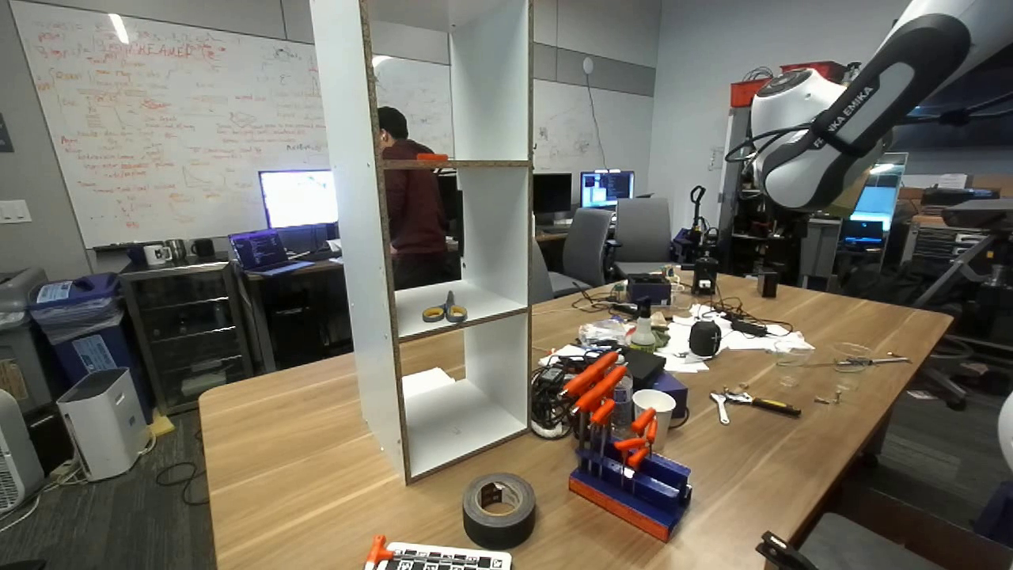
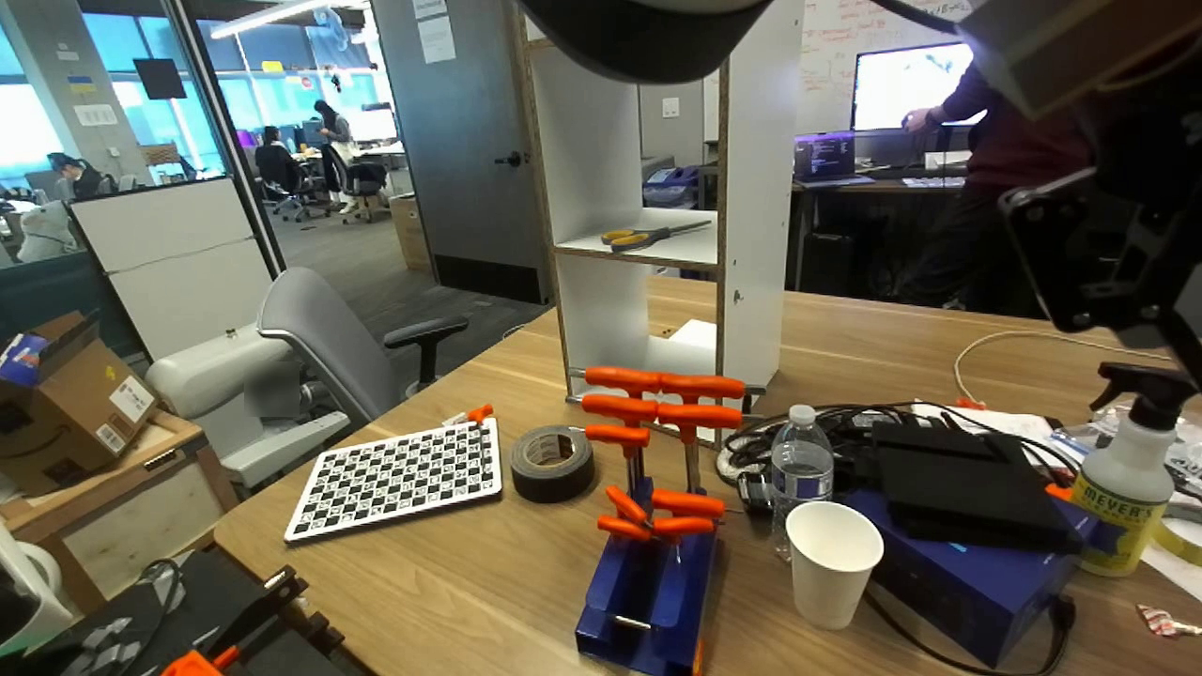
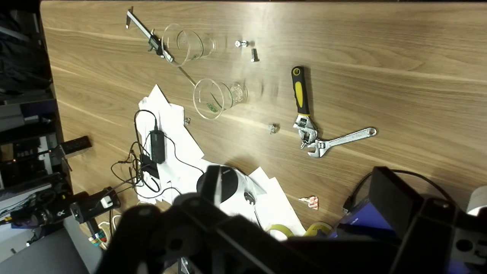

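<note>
My gripper fills the lower part of the wrist view as dark, blurred shapes. Its two sides stand wide apart, and I see nothing held between them. Below it on the wooden table lie a black-and-yellow-handled adjustable wrench [image 3: 301, 98] and a smaller silver wrench [image 3: 347, 139], their heads touching. Two clear glasses [image 3: 210, 98] [image 3: 178, 45] stand near a digital caliper [image 3: 154, 43]. In exterior view 1 the arm [image 1: 840, 123] hangs high over the table's right side, and its gripper is hidden there.
A tall white shelf [image 1: 375, 285] stands on the table, with scissors [image 1: 444, 309] on one level. Near it are black tape [image 1: 499, 510], a blue rack [image 1: 631, 489] of orange-handled tools and a paper cup [image 1: 655, 410]. Cables, papers and a spray bottle [image 2: 1127, 484] clutter the middle.
</note>
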